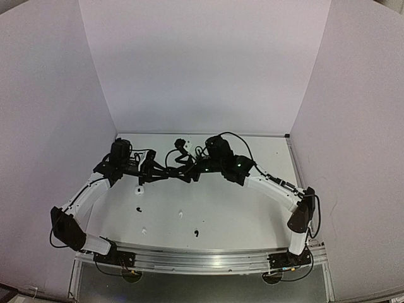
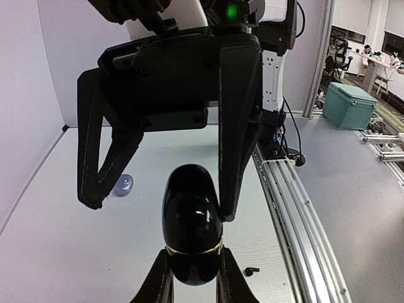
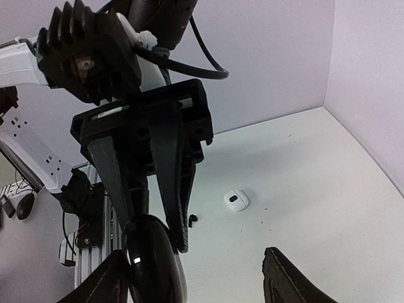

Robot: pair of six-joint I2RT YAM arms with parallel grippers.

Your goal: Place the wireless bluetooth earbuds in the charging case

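A glossy black charging case (image 2: pixel 189 211) is held upright in the air, its thin gold seam visible near the bottom and its lid looking closed. My left gripper is shut on the lower part of this case. Facing it, my right gripper stands open wide; one of its fingers (image 2: pixel 237 145) is against or very near the case's side, and the other is well clear. Two small black earbuds (image 1: pixel 196 233) (image 1: pixel 139 209) lie apart on the table, below the arms.
A white case (image 1: pixel 139 189) lies on the table at left. Two small white earbuds (image 1: pixel 180 213) (image 1: pixel 144 230) lie near the black ones. The table's right side is clear but for a grey-purple case under my right arm. A metal rail (image 1: pixel 208 255) runs along the front edge.
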